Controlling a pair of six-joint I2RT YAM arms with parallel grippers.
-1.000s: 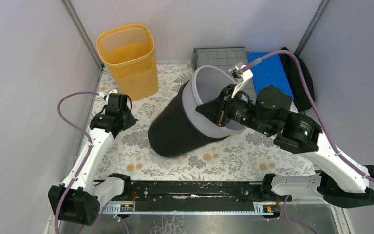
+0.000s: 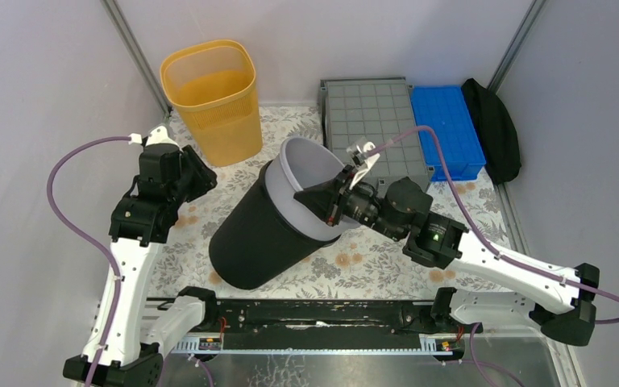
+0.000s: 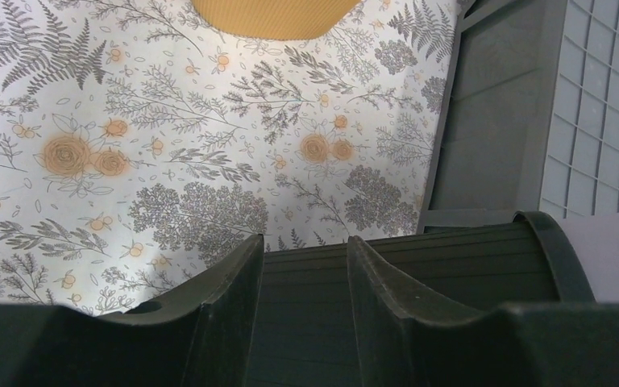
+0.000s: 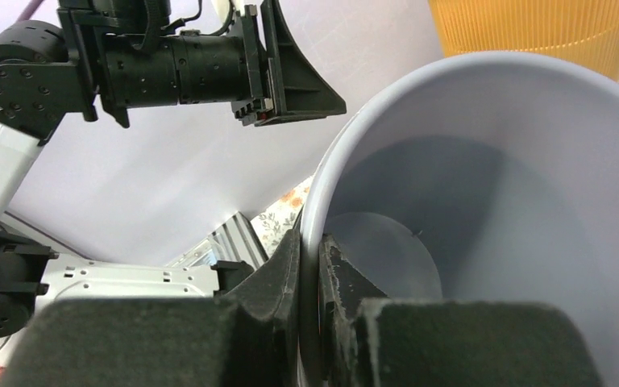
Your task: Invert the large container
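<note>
The large container is a black ribbed bin (image 2: 262,230) with a pale grey inner wall and rim (image 4: 451,60). It lies tilted in the top view, its mouth toward the back right and its base toward the front left. My right gripper is shut on the rim, one finger inside the wall and one outside. To the left of the bin, apart from it, is my left gripper (image 2: 206,184). In the left wrist view its fingertips (image 3: 250,254) stand parted with nothing between them, and the black bin's side (image 3: 451,266) shows beyond.
A yellow bin (image 2: 224,121) stands at the back left. Behind the container's mouth are a grey crate (image 2: 371,113), a blue crate (image 2: 443,121) and a black cloth (image 2: 492,133). Patterned floor (image 2: 387,266) is clear at the front right.
The right arm has carried the container leftward. The left arm moved left and rose.
</note>
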